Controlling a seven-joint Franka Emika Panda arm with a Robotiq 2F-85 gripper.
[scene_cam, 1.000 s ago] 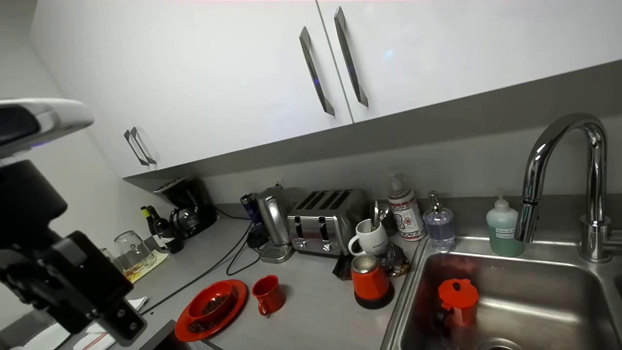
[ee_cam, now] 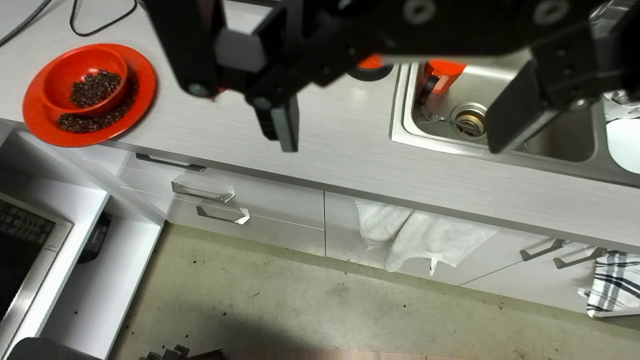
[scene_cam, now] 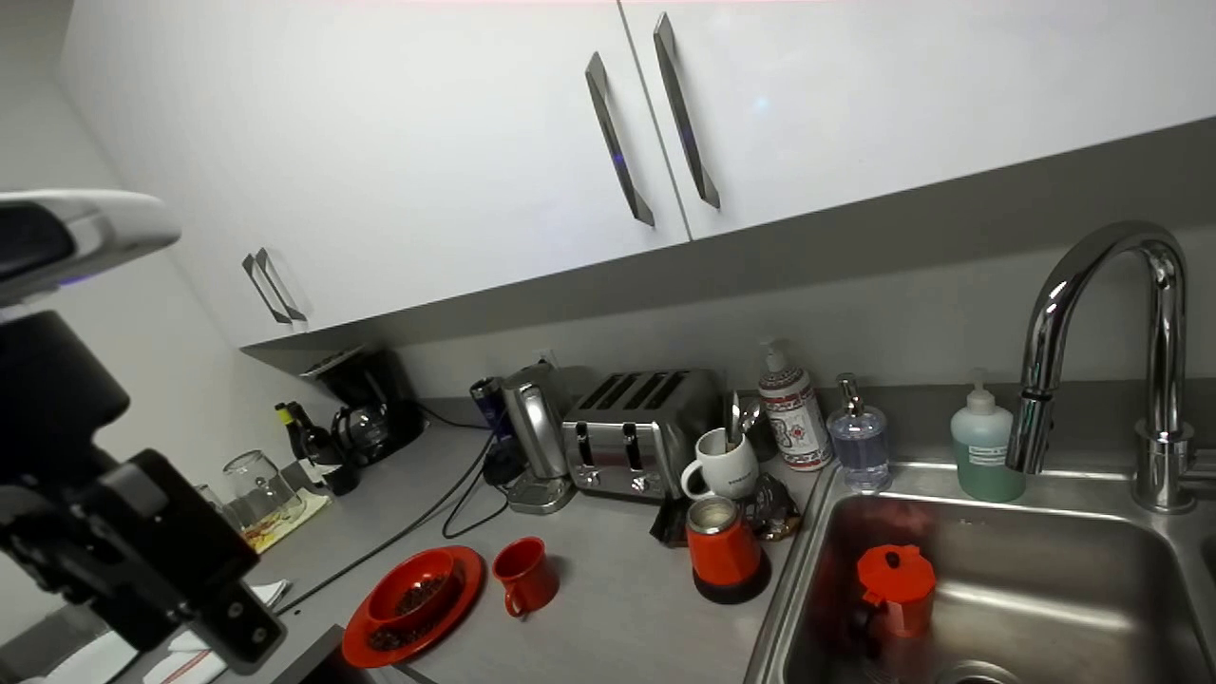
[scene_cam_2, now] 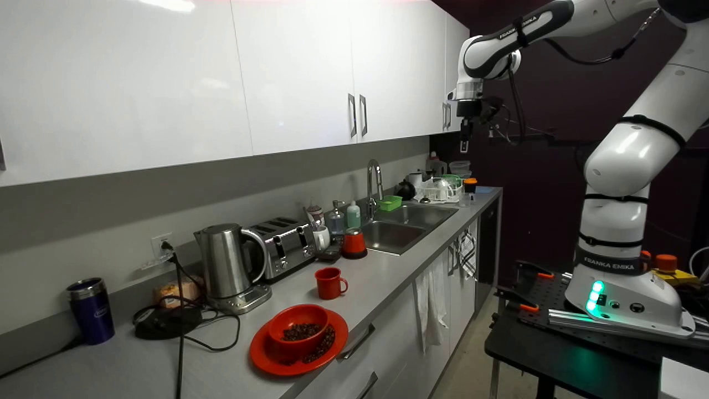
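My gripper hangs high over the counter's front edge, its two fingers spread wide apart with only empty space between them. On the counter, a red plate carries a red bowl, with dark beans in the bowl and on the plate. Close by stands a red mug. An orange-red pot base with a black bottom rests left of the sink. The matching red pot top, with its lid and dark handle, sits inside the sink.
A toaster, kettle and white mug with cutlery line the wall. Soap bottles and the tall faucet edge the sink. White cabinets overhang the counter. The red mug and the pot base stand on the counter between plate and sink.
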